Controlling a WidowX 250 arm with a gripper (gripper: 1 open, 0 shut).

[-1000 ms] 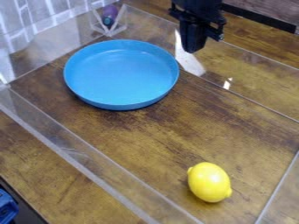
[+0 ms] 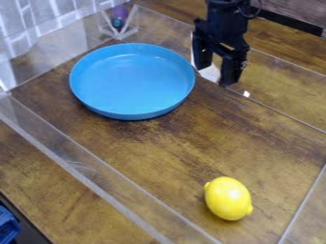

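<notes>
My black gripper (image 2: 219, 59) hangs at the top, right of centre, of the camera view, in front of a patch of bright light that is partly hidden behind it. The fingers point down and appear apart. A blue round tray (image 2: 128, 81) lies to the left of the gripper. A yellow lemon-like object (image 2: 228, 198) lies near the bottom right.
A small purple object (image 2: 118, 19) stands at the top left. Clear barrier edges run along the left and right. A dark blue item shows in the bottom left corner. The middle of the table (image 2: 166, 152) is bare.
The gripper has moved down toward the table beside the tray, and now covers more of the patch of bright light.
</notes>
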